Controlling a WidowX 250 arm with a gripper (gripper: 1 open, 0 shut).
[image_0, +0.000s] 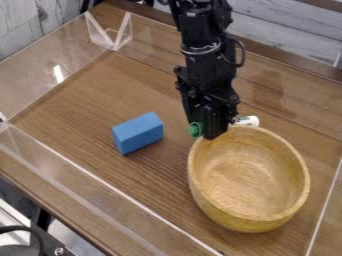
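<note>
The black gripper hangs at the upper middle of the camera view, low over the back-left rim of a pale yellow oval bowl. A small green object shows at its fingertips; whether the fingers hold it cannot be told. The white other end of the green object shows just behind the bowl's rim, beside the gripper. A blue block lies on the wooden surface to the left of the gripper.
The wooden surface is otherwise clear to the left and behind. Light edges border it at the back and left. A black cable is at the bottom left.
</note>
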